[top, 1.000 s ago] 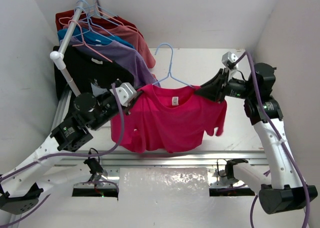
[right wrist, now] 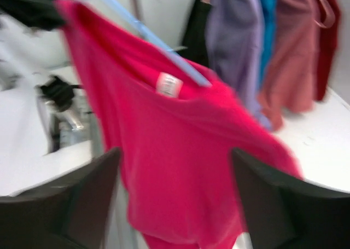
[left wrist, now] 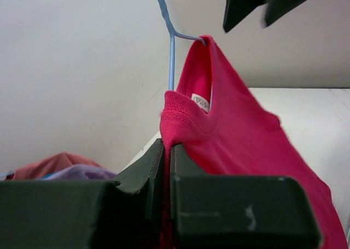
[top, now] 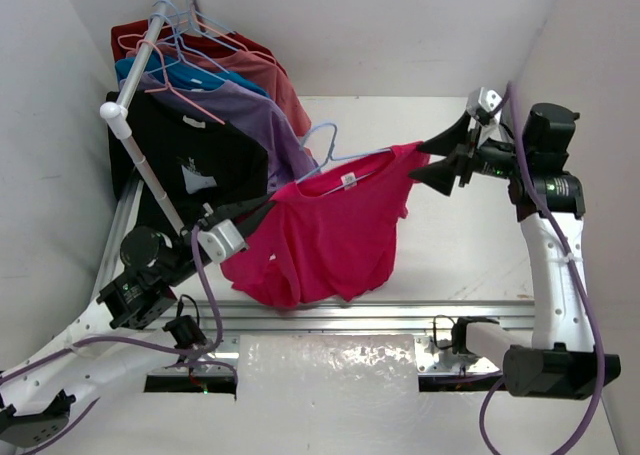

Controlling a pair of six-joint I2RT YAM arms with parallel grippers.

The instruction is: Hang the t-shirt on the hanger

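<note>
A crimson t-shirt [top: 335, 230] hangs spread on a blue hanger [top: 330, 153], whose hook rises above the collar. In the left wrist view the hanger [left wrist: 171, 52] runs into the neck opening, with its far end inside the raised shoulder. My left gripper [top: 268, 207] is shut on the shirt's left shoulder; cloth shows between its fingers. At the right shoulder, my right gripper [top: 428, 163] stands part open beside the sleeve. The right wrist view shows its blurred fingers [right wrist: 262, 197] apart, the shirt [right wrist: 169, 161] beyond them.
On the left a white rail [top: 150, 170] carries several shirts on hangers, the black shirt [top: 190, 160] nearest. A metal beam [top: 470, 315] crosses in front of the white table [top: 480, 255]. The table's right side is clear.
My right gripper has opened from its closed hold on the right shoulder and shifted slightly rightward. The left gripper has moved toward the front with the shirt; the hanger's hook has tilted left.
</note>
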